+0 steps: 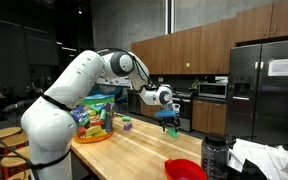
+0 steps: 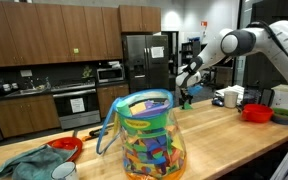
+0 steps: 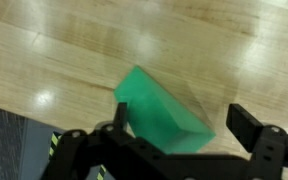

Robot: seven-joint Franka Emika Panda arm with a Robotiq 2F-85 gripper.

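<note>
A green block (image 3: pixel 166 112) lies on the wooden table in the wrist view, set at a slant. My gripper is open over it, its dark fingers apart. The left fingertip overlaps the block's edge in that view; a gap of bare wood shows on the right side. Whether a finger touches the block, I cannot tell. From exterior view 1, the green block (image 1: pixel 172 132) is small and sits just under the gripper (image 1: pixel 170 122), toward the table's far end.
A red bowl (image 1: pixel 183 169) and a dark canister (image 1: pixel 214 154) stand on the near right. A colourful bag (image 2: pixel 152 140) of toys occupies the opposite side. White cloth or paper (image 1: pixel 269 160) lies at the right edge. The table's middle (image 1: pixel 134 150) is clear.
</note>
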